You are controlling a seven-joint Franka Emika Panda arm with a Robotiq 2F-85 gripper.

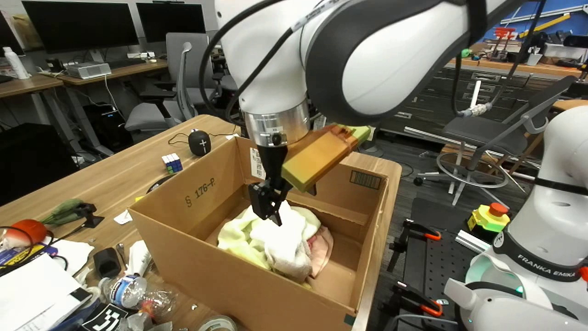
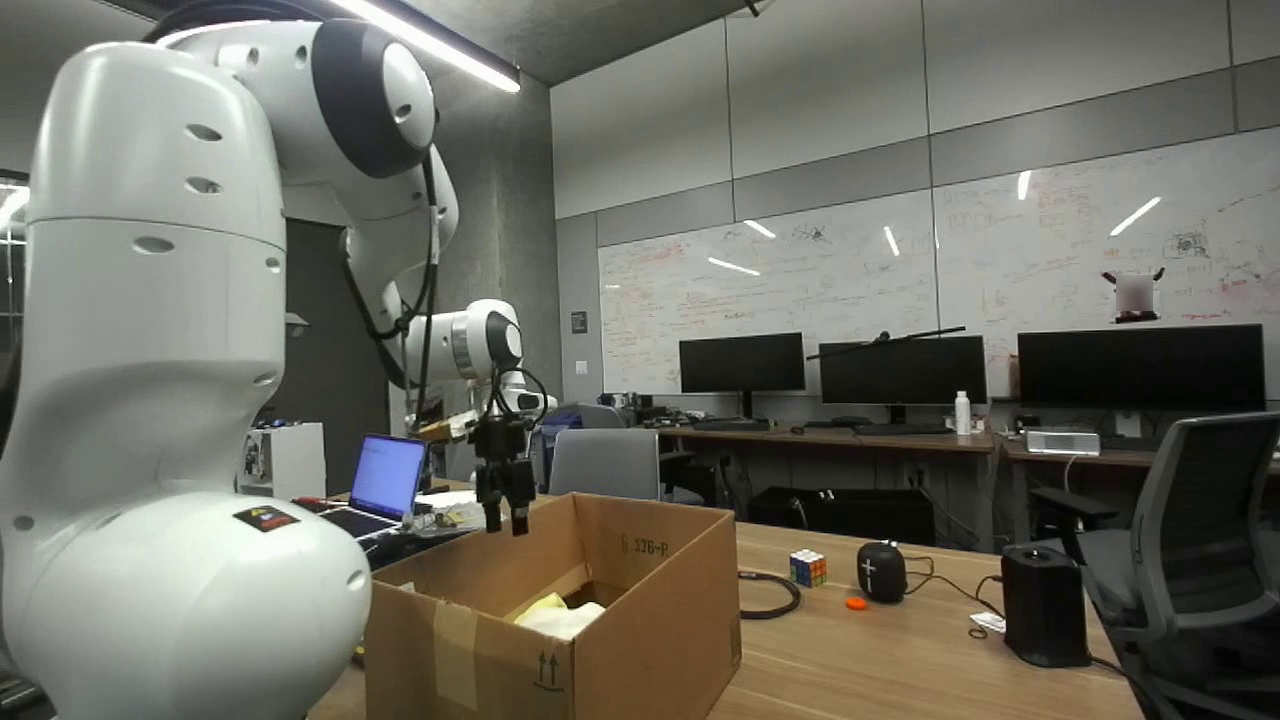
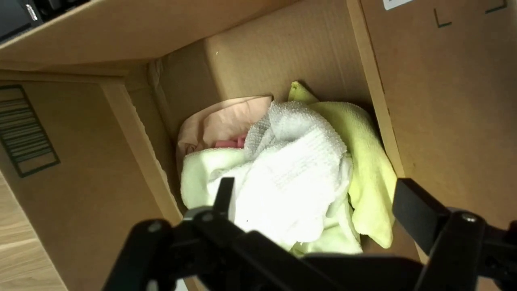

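A heap of cloths lies on the floor of an open cardboard box. On top is a white cloth, with a yellow-green cloth along one side and a pale pink cloth at another. A bit of darker pink shows between them. Over the heap, my gripper points down with its fingers wide open and nothing held. From exterior view 1 the gripper appears above the white cloth, within the box walls; exterior view 2 has the gripper near the height of the box rim.
Tall box walls surround the heap on every side. A Rubik's cube and a black speaker stand on the table beyond the box. Clutter, including a plastic bottle, lies beside it.
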